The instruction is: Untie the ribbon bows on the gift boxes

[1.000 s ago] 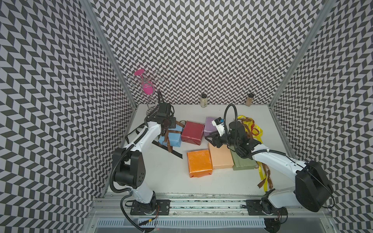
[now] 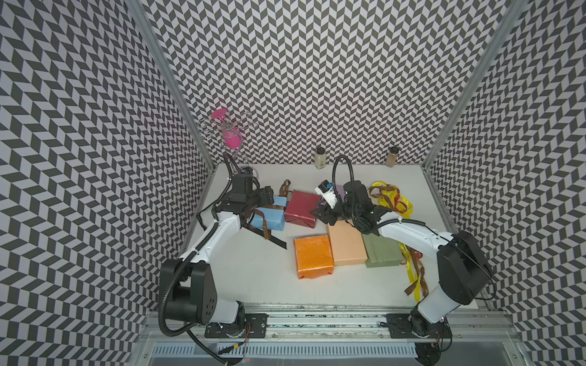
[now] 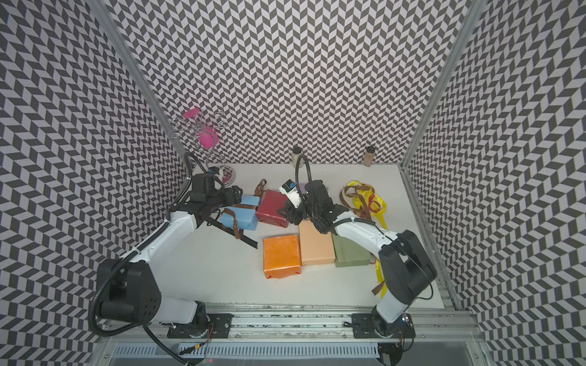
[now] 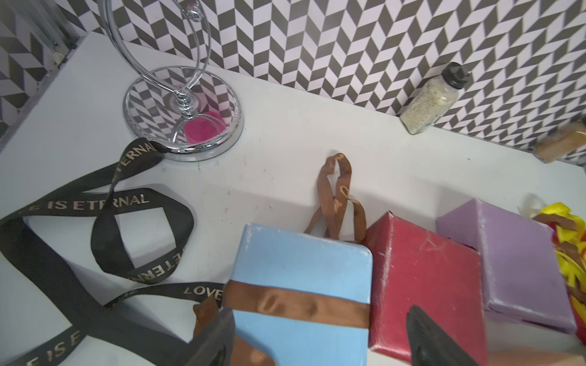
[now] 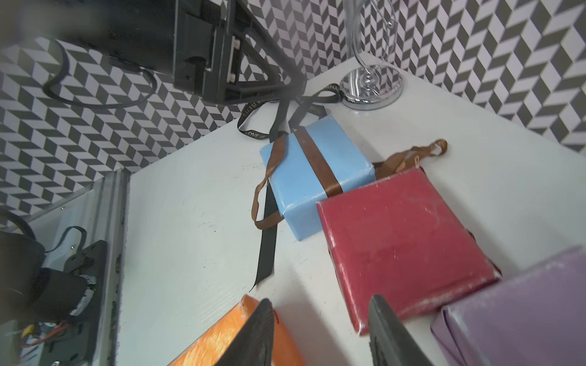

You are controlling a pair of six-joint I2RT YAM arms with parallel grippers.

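Observation:
A light-blue box (image 4: 305, 259) lies at the left with a brown ribbon (image 4: 299, 305) flat across its top; no bow shows there. One ribbon end hangs over its left front side, and another lies looped on the table behind it. My left gripper stands open over the blue box, nothing between its fingers. The right gripper is open too, empty, near the red box (image 5: 406, 244). The red box, the purple box (image 4: 525, 262), the orange box (image 2: 314, 256), the peach box (image 2: 346, 244) and the green box (image 2: 383, 251) show no ribbon on top.
Loose black ribbon (image 4: 55, 268) is strewn left of the blue box. Yellow and brown ribbons (image 2: 393, 198) are heaped at the right. A chrome stand (image 4: 183, 116) and a shaker bottle (image 4: 430, 100) stand at the back. The front left of the table is clear.
My left gripper has swung left and forward. The blue box's ribbon, earlier crossed on top, now lies flat with its rear end behind. The right gripper moved slightly left.

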